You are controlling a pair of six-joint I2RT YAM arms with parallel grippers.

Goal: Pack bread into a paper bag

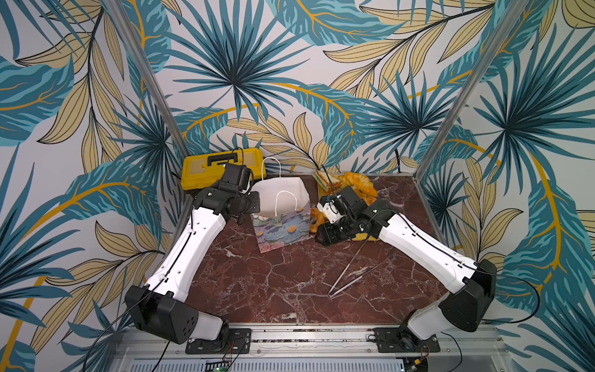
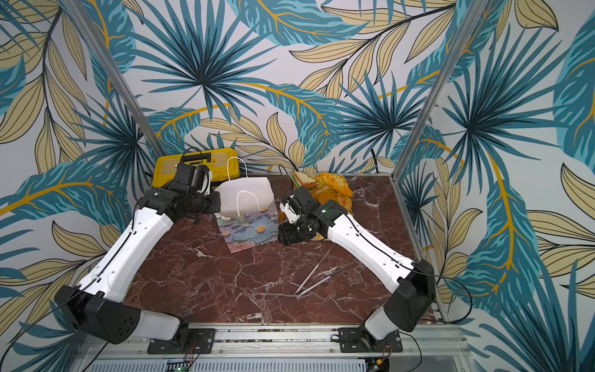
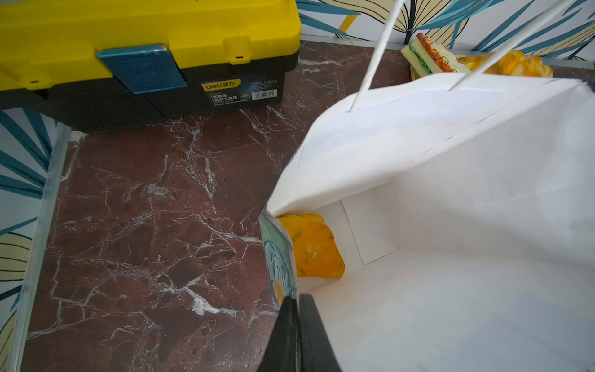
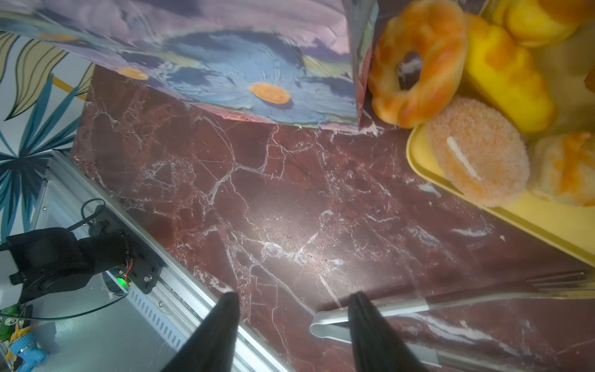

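Note:
The paper bag (image 1: 282, 229), with a painted flower print and white handles, stands open at the table's middle. Inside it an orange-brown bread piece (image 3: 316, 248) lies on the bottom. My left gripper is shut on the bag's side edge, where the thin paper runs down between its fingertips. More bread sits on the yellow tray (image 4: 489, 204): a sugared round bun (image 4: 477, 152) and a long yellow loaf (image 4: 508, 77). A ring-shaped bread (image 4: 421, 62) lies between bag and tray. My right gripper is open and empty, in front of the bag's right side.
Metal tongs (image 4: 396, 308) lie on the marbled table, beneath the right fingertips in the wrist view. A yellow toolbox (image 3: 155, 37) stands behind the bag to the left. A sandwich (image 3: 434, 55) rests at the back. The table's front left is clear.

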